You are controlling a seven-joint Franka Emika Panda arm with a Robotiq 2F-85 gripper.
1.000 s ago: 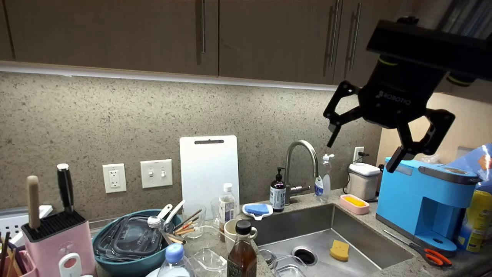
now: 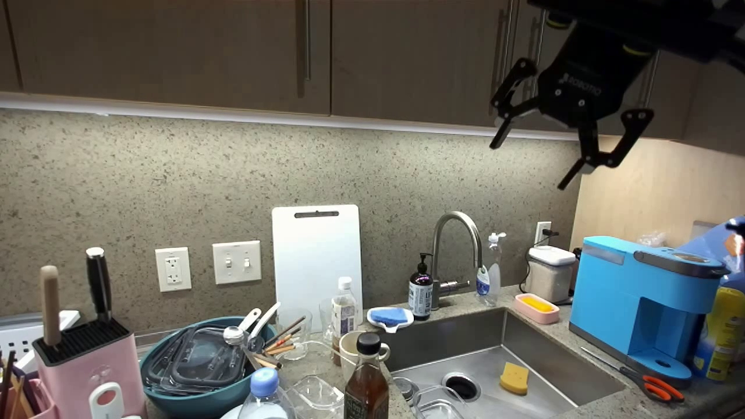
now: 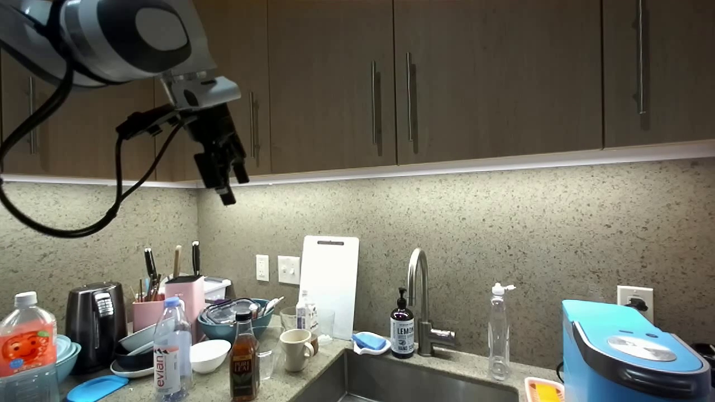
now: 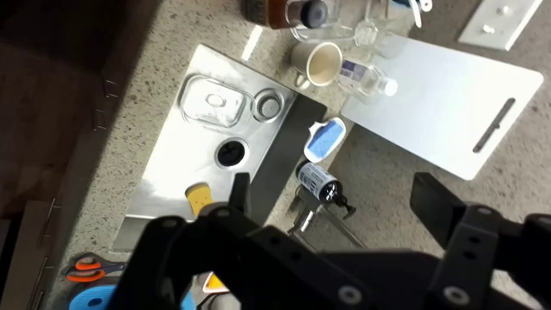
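High above the counter, in front of the upper cabinets, my gripper (image 2: 528, 166) stands open with nothing between its fingers. In the wrist view its two dark fingertips are wide apart, and the sink (image 4: 173, 170) and soap bottle (image 4: 320, 181) show beyond them. A yellow sponge (image 2: 514, 377) lies on the sink floor near the drain (image 2: 461, 386). On the sink's back rim, a blue sponge (image 4: 325, 139) rests in a white dish beside the dark pump bottle. The gripper (image 3: 234, 192) appears at the upper left of the second exterior view, touching nothing.
A tall faucet (image 2: 454, 217) rises behind the sink. To its right stands a blue coffee machine (image 2: 614, 307), with orange-handled scissors (image 2: 653, 386) in front. Bottles, a mug (image 3: 295, 348), bowls and a pink knife block (image 2: 91, 363) crowd the left counter. The air around the gripper is free.
My gripper has risen and shifted slightly, appearing higher and smaller in the first exterior view. It stays open. Objects on the counter and in the sink have not moved.
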